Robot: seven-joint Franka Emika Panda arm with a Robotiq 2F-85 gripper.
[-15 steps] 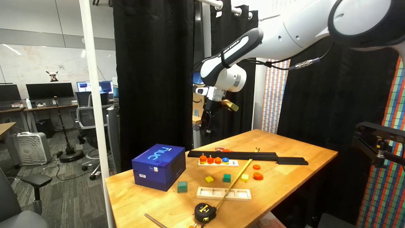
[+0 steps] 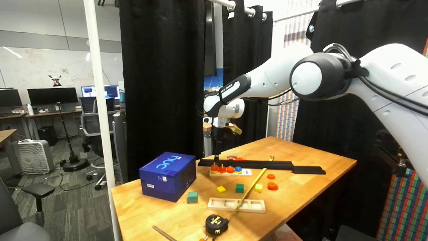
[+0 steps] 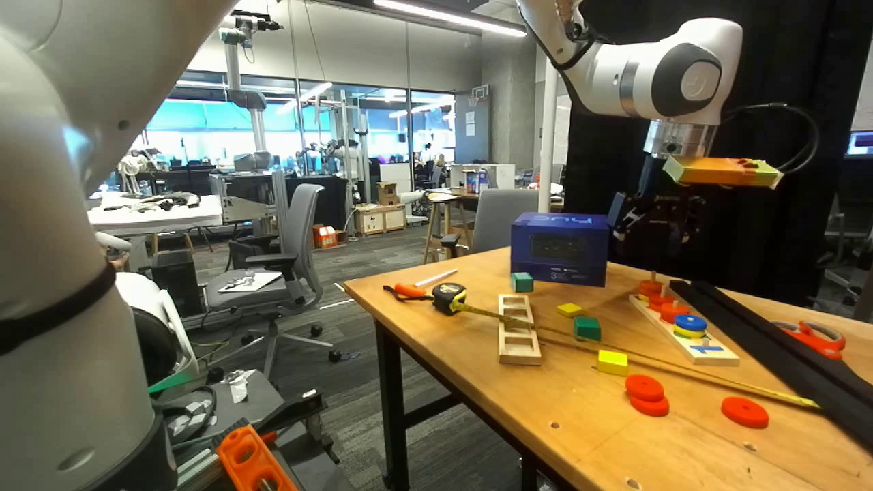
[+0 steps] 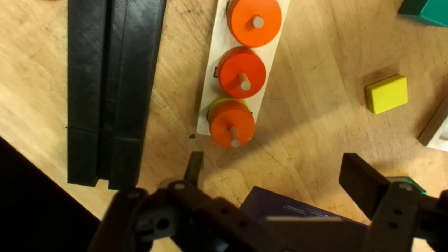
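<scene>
My gripper is open, its dark fingers wide apart with only air between them. Below it in the wrist view lies the pale peg board (image 4: 211, 100), carrying orange rings on its pegs; the nearest ring (image 4: 230, 121) sits over a yellow one. A blue ring (image 3: 689, 320) tops another yellow ring towards the board's other end. From exterior view 2, the gripper (image 3: 655, 225) hangs above the table, behind the blue box (image 3: 560, 245) and the peg board. The box's edge shows under the fingers in the wrist view.
Long black strips (image 2: 256, 164) lie behind the board. Yellow and green blocks, a wooden compartment tray (image 2: 236, 205), and a tape measure (image 2: 216, 224) with its blade drawn out occupy the front. Loose orange rings (image 3: 745, 412) lie to one side.
The arm has lowered and shifted slightly left in exterior view 1, bringing the gripper down near the peg board's end. The table objects have not visibly moved.
</scene>
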